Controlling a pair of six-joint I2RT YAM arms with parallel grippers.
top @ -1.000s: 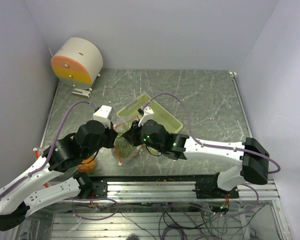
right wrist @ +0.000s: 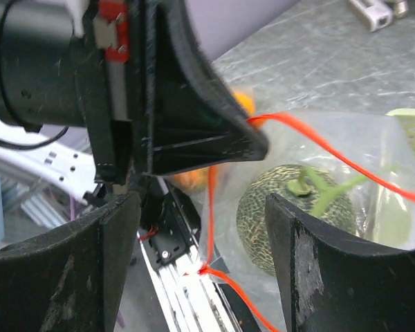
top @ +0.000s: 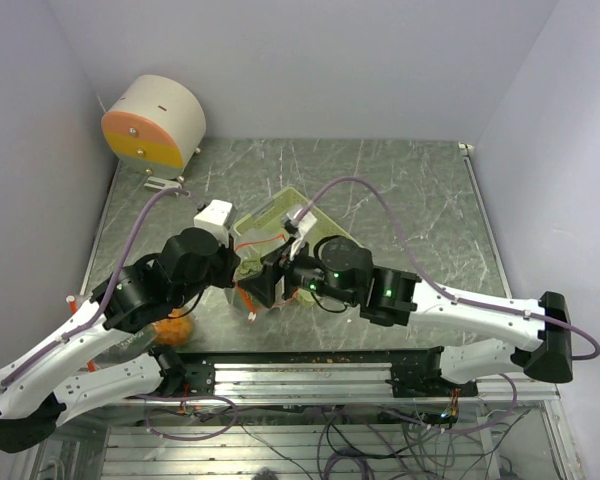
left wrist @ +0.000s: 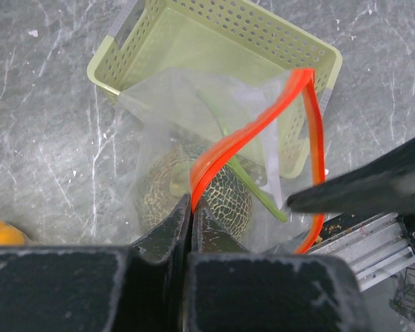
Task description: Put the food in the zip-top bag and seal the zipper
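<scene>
A clear zip top bag [left wrist: 155,114] with an orange zipper edge [left wrist: 238,138] stands with its mouth spread apart. Inside it rests a netted green melon [right wrist: 270,214], its green stem [right wrist: 321,197] sticking up toward the mouth. My left gripper is shut on the orange zipper edge at one side of the mouth. On the other side, my right gripper hangs open over the mouth; in its wrist view the melon and zipper show past its fingers [right wrist: 301,263], with nothing gripped. From the top view, both arms hide most of the bag.
The pale green basket [left wrist: 194,34] sits empty just behind the bag. An orange fruit [top: 173,327] lies at the front left, partly under the left arm. A white cylindrical box [top: 155,125] stands at the back left. The table's right side is clear.
The right arm has shifted and turned, its forearm now farther right in the top view. My left gripper has moved slightly rightward. The bag's mouth has changed shape between the grippers.
</scene>
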